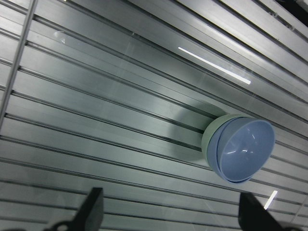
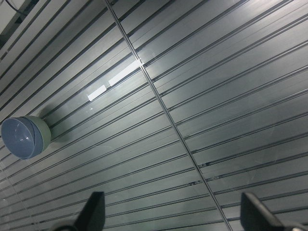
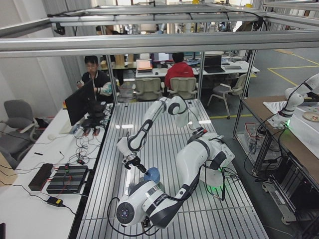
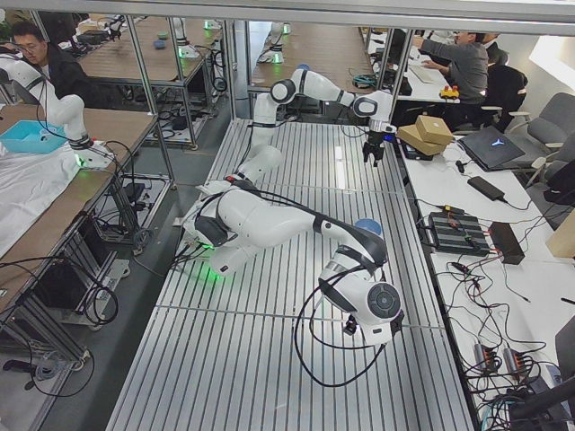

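Observation:
Stacked bowls, blue inside pale green, rest on the slatted metal table; they show also at the left of the right wrist view [image 2: 19, 137]. My left gripper [image 4: 373, 154] is above the table, its fingers spread with nothing between, bowls to the right in its wrist view. My right gripper [image 3: 140, 167] hangs over the table, appearing near the bowls [image 3: 152, 175] in the camera left view, also open and empty. The left gripper is mostly hidden behind its arm in the camera left view.
A side desk [image 4: 485, 296] with electronics and cables borders the table; another bench [image 3: 299, 144] with an arm stands opposite. Loose black cables loop by both arms. Much of the table surface is bare.

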